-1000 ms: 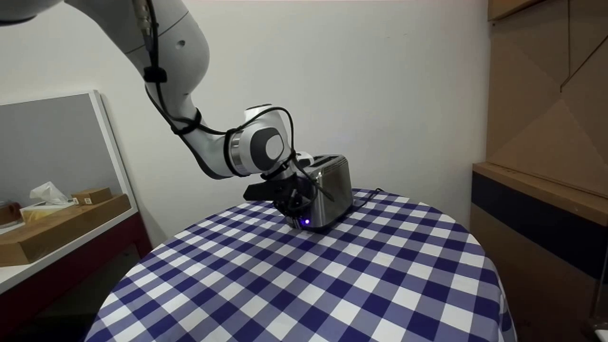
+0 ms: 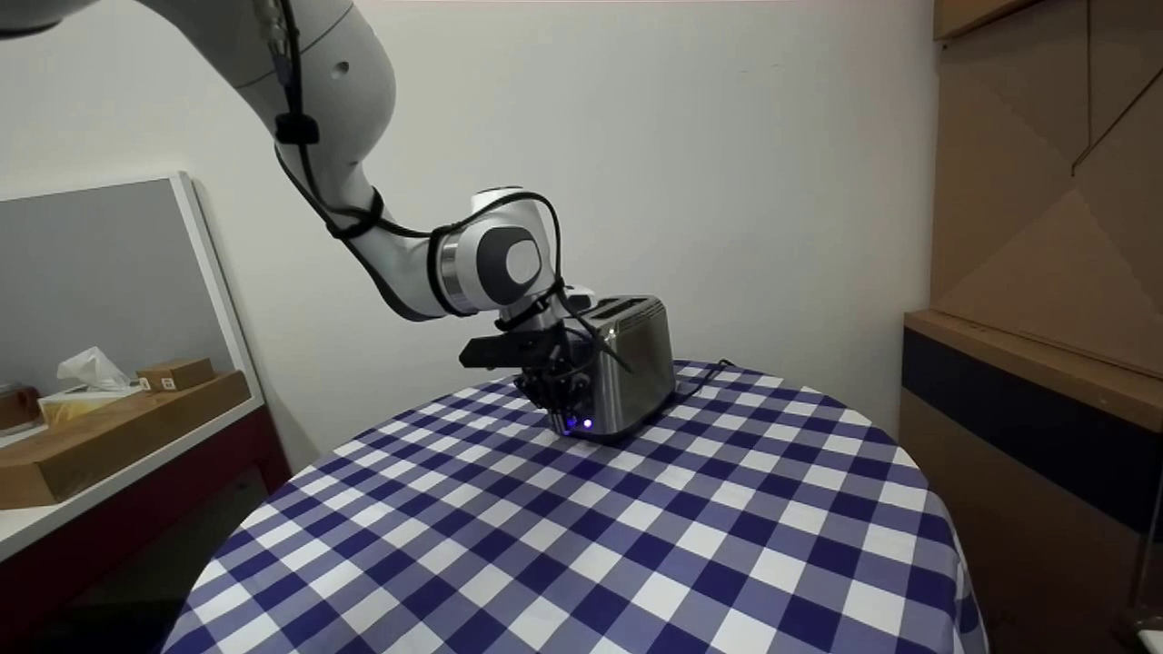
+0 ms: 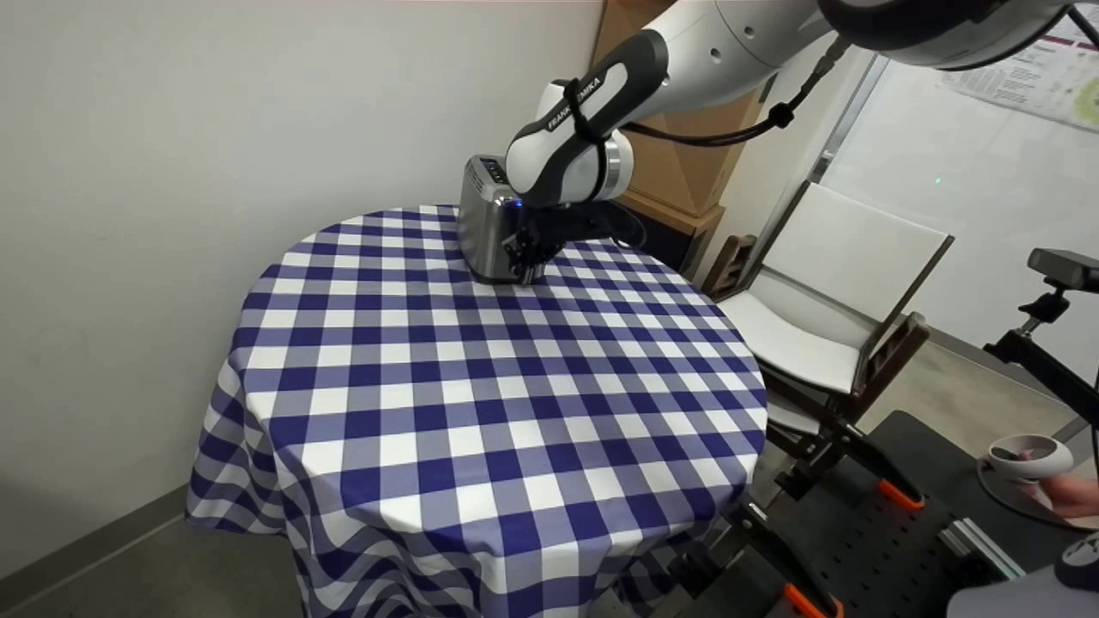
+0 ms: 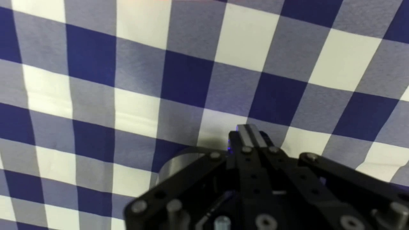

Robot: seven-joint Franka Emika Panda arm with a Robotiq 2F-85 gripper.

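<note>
A silver toaster (image 2: 643, 365) stands upright on the checkered tablecloth (image 2: 698, 534), its two slots showing on top. Low beside one end of it is my gripper (image 2: 563, 425), near a small purple light at the toaster's base. From the opposite side, the gripper (image 3: 525, 273) shows just above the cloth, partly covering the toaster (image 3: 484, 232). In the wrist view my gripper is shut, its fingertips together with nothing visible between them. Only a rounded metal corner of the toaster (image 4: 174, 163) shows there; whether the fingers touch it, I cannot tell.
A dark cord (image 2: 714, 372) runs behind the toaster. The wall (image 3: 258, 113) is close behind the table. Most of the tablecloth (image 3: 494, 412) is clear, and a white chair (image 3: 814, 309) stands off the table's right side in exterior view 2.
The wrist and hand have risen slightly and shifted a little left in exterior view 1. The toaster has stayed put, and its purple light remains lit.
</note>
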